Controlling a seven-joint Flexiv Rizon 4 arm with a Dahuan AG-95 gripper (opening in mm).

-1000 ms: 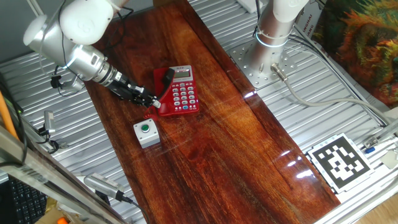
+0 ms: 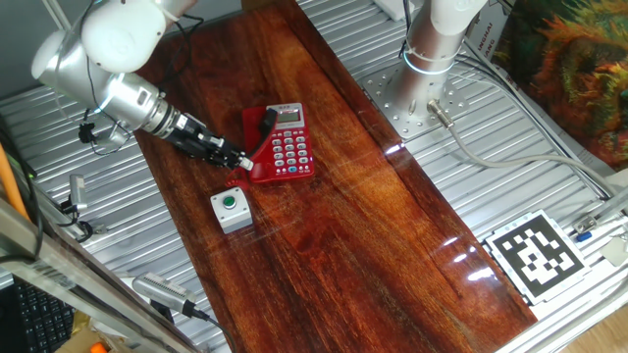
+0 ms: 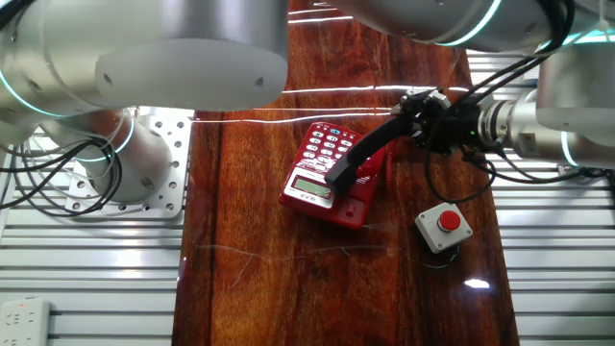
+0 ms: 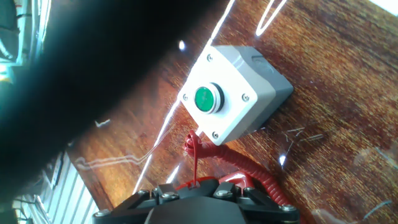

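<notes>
A red desk phone (image 2: pixel 290 154) with a grey keypad lies on the wooden table. Its dark handset (image 3: pixel 370 153) slants across the phone, skewed from the phone's long axis and apparently raised at the gripper's side. My gripper (image 2: pixel 245 163) is at the handset's near end by the phone's lower left corner and looks shut on it. In the wrist view, the gripper shows only along the bottom edge, so the contact is largely hidden. The red coiled cord (image 4: pixel 249 167) runs beside the fingers toward the button box.
Close to the gripper stands a white box (image 2: pixel 232 209) with a green button (image 4: pixel 205 99); exterior view 2 shows a red button (image 3: pixel 449 221) on a box. The arm base (image 2: pixel 407 98) is across the table. The table's front half (image 2: pixel 373 265) is clear.
The arm has shifted very slightly left in exterior view 1. Phone and button box have stayed put, and the handset looks almost unchanged.
</notes>
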